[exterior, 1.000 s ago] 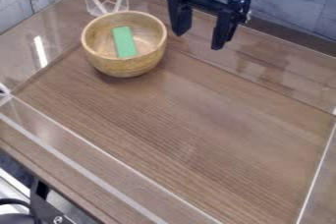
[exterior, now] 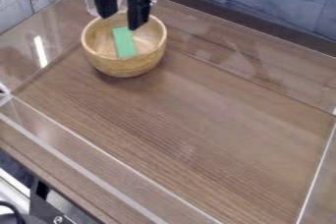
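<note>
A round wooden bowl (exterior: 125, 63) sits at the upper left of the table, with a green rectangular block (exterior: 125, 43) inside it. My black gripper (exterior: 121, 12) is over the back part of the bowl, just above the green block, its two dark fingers apart with nothing visibly held between them.
The wooden tabletop (exterior: 203, 125) is bare across the middle, right and front. A clear plastic object behind the gripper at the back left is partly hidden. Dark cables show at the lower left beyond the table's edge.
My gripper has moved left from the back middle of the table to above the bowl. The bowl and green block look unmoved.
</note>
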